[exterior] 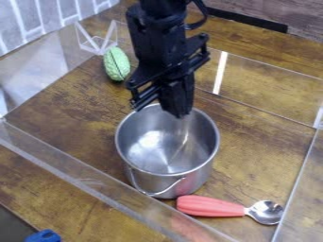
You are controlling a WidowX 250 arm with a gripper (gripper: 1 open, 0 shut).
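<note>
The black gripper (175,99) points down over the back part of a steel pot (157,168), its tip at about rim height or just above. Its fingers look shut, with nothing visible between them. A spoon with a pink handle (214,206) lies in front of the pot, bowl to the right. A pale green oblong object (116,62) is at the back left.
Clear plastic walls border the wooden work surface (57,123). Free wood shows left and right of the pot. A blue object (42,235) sits at the lower left corner, outside the walls.
</note>
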